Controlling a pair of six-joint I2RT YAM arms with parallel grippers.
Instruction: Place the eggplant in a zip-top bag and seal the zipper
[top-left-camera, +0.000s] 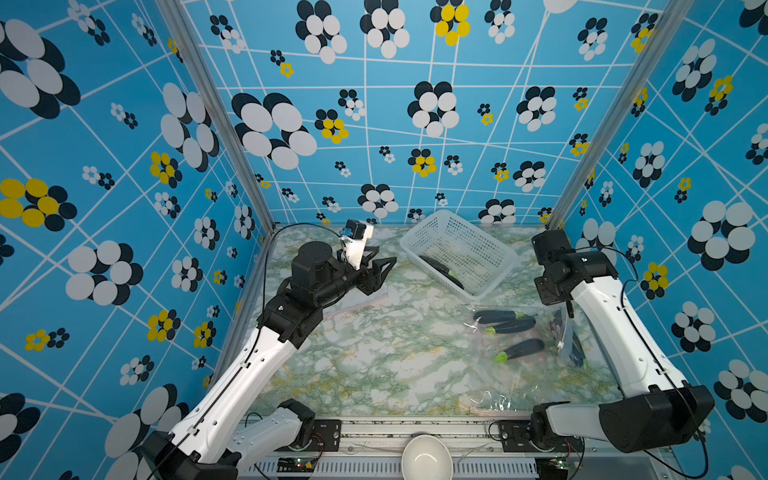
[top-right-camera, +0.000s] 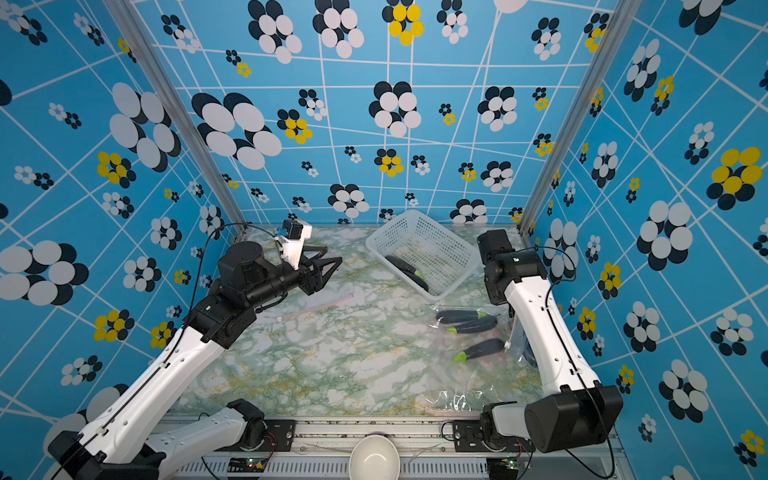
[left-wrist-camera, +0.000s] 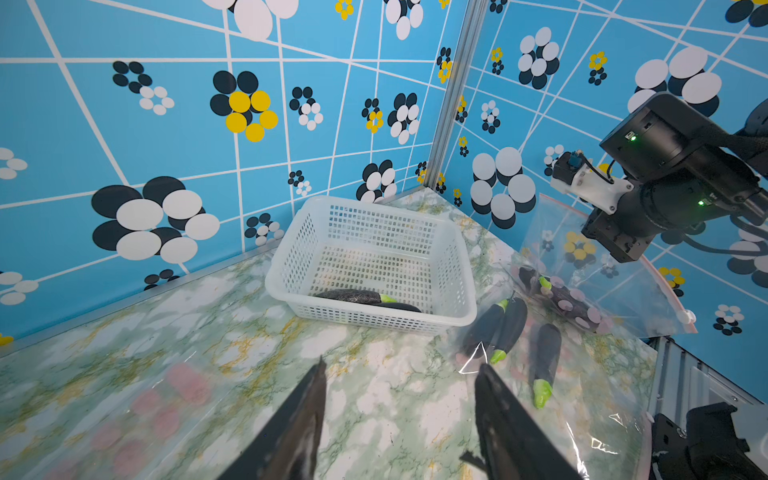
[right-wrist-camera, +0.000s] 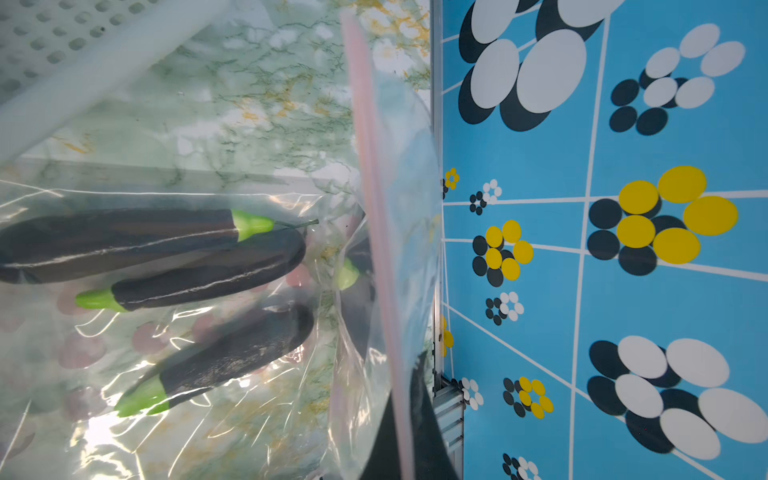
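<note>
My right gripper is shut on the pink zipper edge of an upright clear bag (right-wrist-camera: 376, 256) with dark eggplant inside, at the right of the table. Left of it lies another clear bag over three eggplants (top-left-camera: 518, 349) with green caps. My left gripper (top-left-camera: 381, 272) hangs open at the left, above the table, nothing between its fingers. A white plastic basket (top-right-camera: 388, 236) at the back holds dark eggplants (top-right-camera: 406, 270).
A flat clear bag with a pink zipper (left-wrist-camera: 160, 408) lies on the left of the marble table (top-left-camera: 368, 360). The front middle is clear. Patterned walls enclose the sides and back.
</note>
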